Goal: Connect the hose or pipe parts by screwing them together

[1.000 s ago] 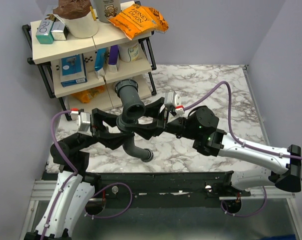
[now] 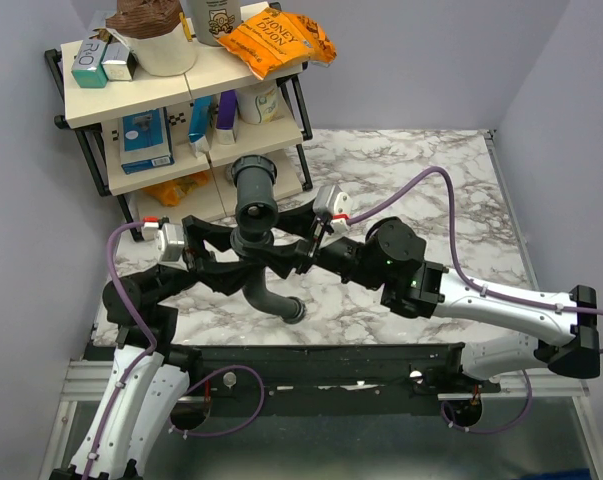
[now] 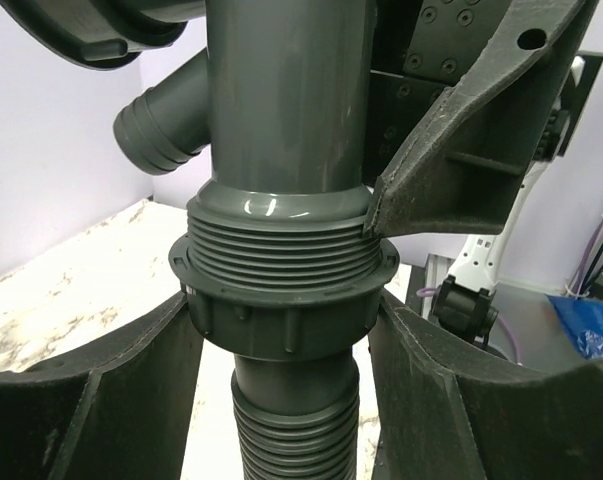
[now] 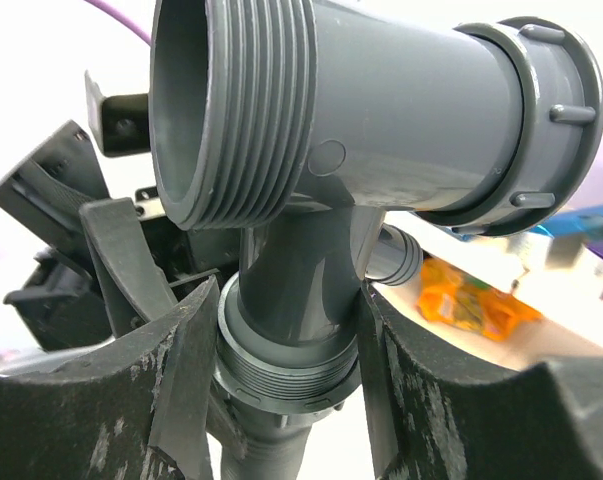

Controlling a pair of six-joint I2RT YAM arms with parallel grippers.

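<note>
A dark grey pipe fitting point(image 2: 255, 190) stands upright over the counter, its crosspiece on top and a bent hose point(image 2: 271, 298) below. In the left wrist view, a ribbed collar point(image 3: 286, 315) joins the upper pipe point(image 3: 289, 100) to the ribbed hose point(image 3: 299, 425). My left gripper point(image 2: 237, 260) is closed around this collar, a finger against each side. Just above it, my right gripper point(image 2: 271, 242) grips the fitting's neck point(image 4: 303, 260) from the right, under the crosspiece point(image 4: 411, 110). Whether the collar's threads are engaged is hidden.
A shelf rack point(image 2: 151, 95) with boxes, a white cup and an orange bag point(image 2: 266, 42) stands close behind the fitting. Marble counter point(image 2: 421, 190) lies bare at the right. Purple cables hang along both arms.
The crosspiece has turned slightly about the upright neck, its near end swinging left. My right gripper has turned and shifted left with it. The left arm has hardly moved.
</note>
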